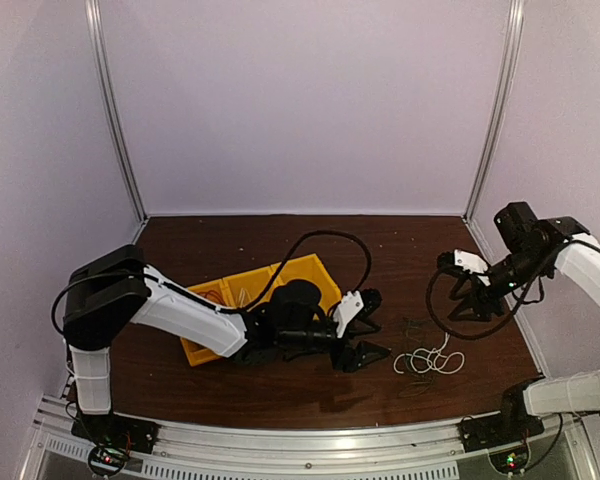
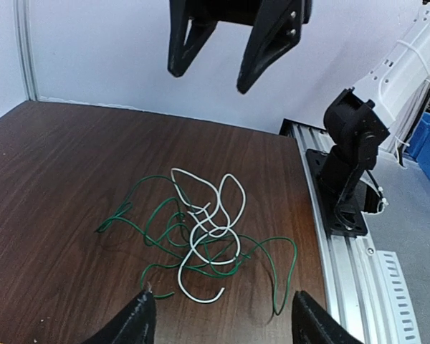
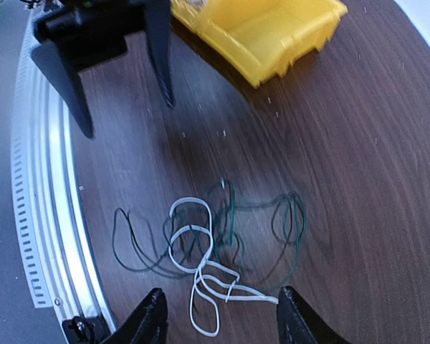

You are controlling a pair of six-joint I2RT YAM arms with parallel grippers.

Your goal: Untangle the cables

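A white cable [image 1: 430, 360] lies in loops on the right front of the table, over a tangle of green cable; in the right wrist view both lie just beyond my fingers. My left gripper [image 1: 365, 335] hangs open just left of and above the tangle, nothing between its fingers. My right gripper [image 1: 470, 300] is open too, above and to the right of the cables, also empty. Where the two cables cross, I cannot tell how they are interlaced.
A yellow three-compartment box [image 1: 210, 275] sits at the left behind my left arm, with cables in it. The back of the table [image 1: 400, 245] is clear. Metal rails [image 1: 310, 450] run along the front edge.
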